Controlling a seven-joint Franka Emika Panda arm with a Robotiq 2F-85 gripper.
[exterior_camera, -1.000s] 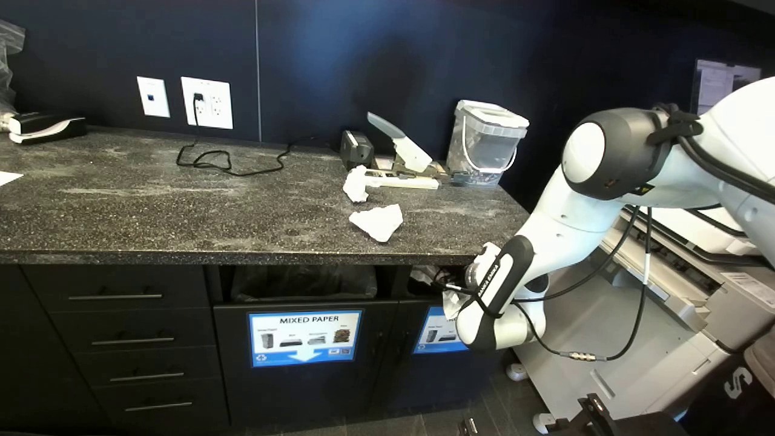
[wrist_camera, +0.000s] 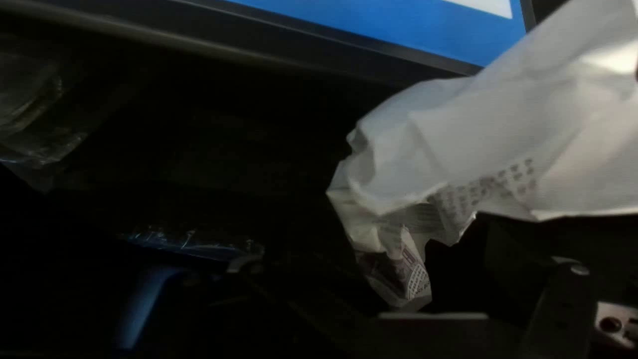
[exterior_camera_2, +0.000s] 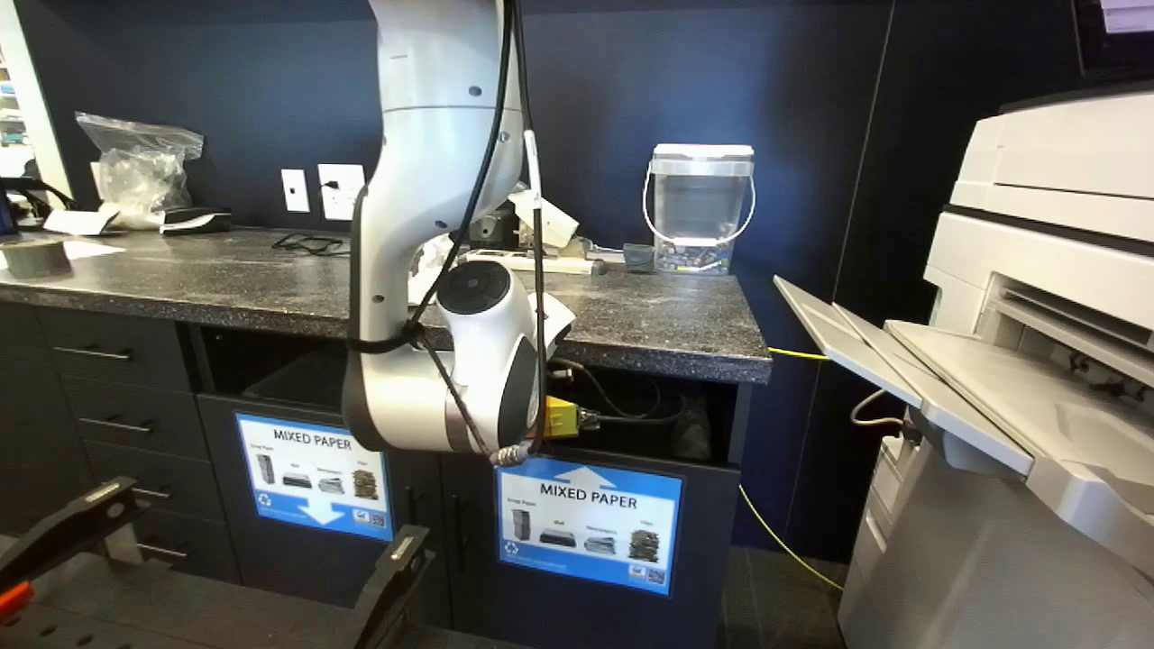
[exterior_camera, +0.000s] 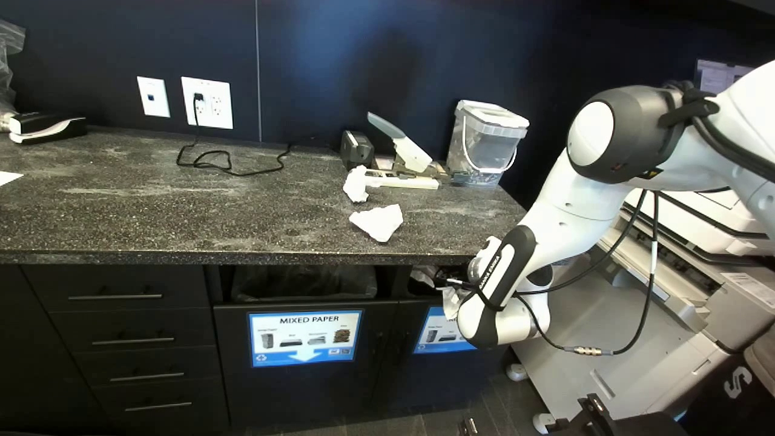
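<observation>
My gripper reaches into the dark opening of the right-hand bin cabinet, its dim fingers standing wide apart. A crumpled sheet of white printed paper point(wrist_camera: 496, 131) fills the right of the wrist view, its lower end hanging between the fingers; whether it touches them cannot be made out. Part of that paper point(exterior_camera: 450, 301) shows beside the wrist in exterior view 1. Two more crumpled white papers lie on the counter: a smaller one point(exterior_camera: 356, 184) farther back and a larger one point(exterior_camera: 379, 222) nearer the front. The arm hides the gripper in exterior view 2.
The dark counter point(exterior_camera: 145, 218) overhangs both bin openings. To the left is the other bin opening point(exterior_camera: 305, 282), with a MIXED PAPER sign point(exterior_camera: 305, 338) below. At the back stand a stapler point(exterior_camera: 410, 151) and a lidded clear bucket point(exterior_camera: 485, 142). A printer point(exterior_camera_2: 1039, 324) borders the right side.
The arm's elbow has risen slightly and shifted a little right. The wrist stays by the right-hand opening, and the papers on the counter have not moved.
</observation>
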